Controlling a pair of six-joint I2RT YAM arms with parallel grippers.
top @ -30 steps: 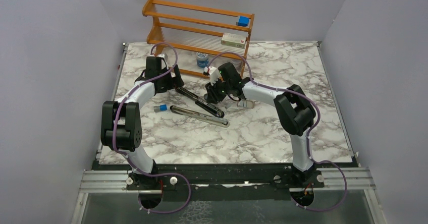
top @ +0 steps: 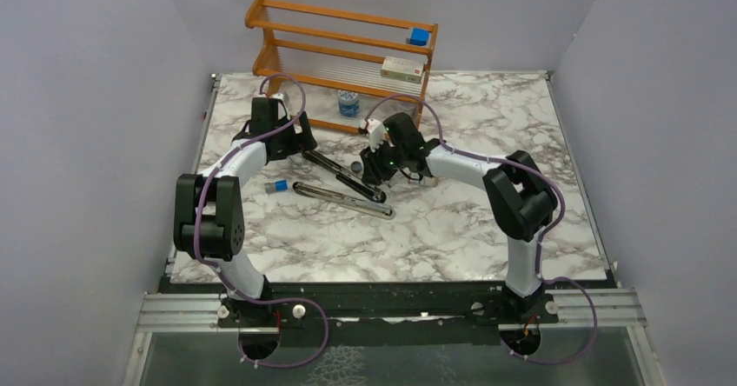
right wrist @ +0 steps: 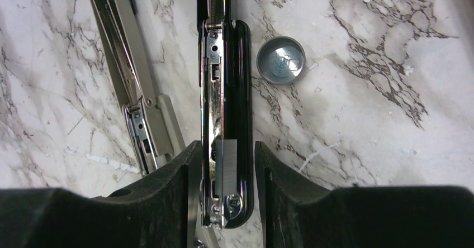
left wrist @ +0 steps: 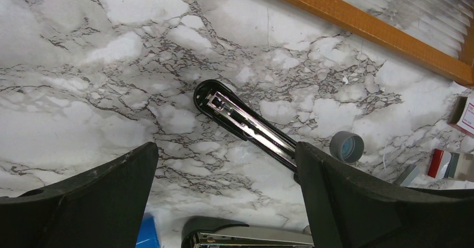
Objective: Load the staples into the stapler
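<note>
The black stapler point(top: 346, 176) lies opened out on the marble table, its metal magazine point(right wrist: 212, 108) exposed. A grey staple strip point(right wrist: 226, 167) shows at the front of that magazine, overlapping its right side; whether it sits down in the channel I cannot tell. My right gripper is open around this end, a finger on each side with visible gaps to the strip. My left gripper stands open over the stapler's other end point(left wrist: 215, 100), nothing between its fingers but the view of table and stapler below.
A second, beige stapler point(top: 343, 200) lies opened in front. Close to the black one stands a small round grey cup point(right wrist: 281, 60). A blue-ended object point(top: 275, 186) lies left. The wooden rack point(top: 348, 51) blocks the back; the table's front and right are otherwise clear.
My right gripper has shifted a little to the right and towards the front of the table, with its arm following. My left arm has stayed still. The staplers have not visibly moved.
</note>
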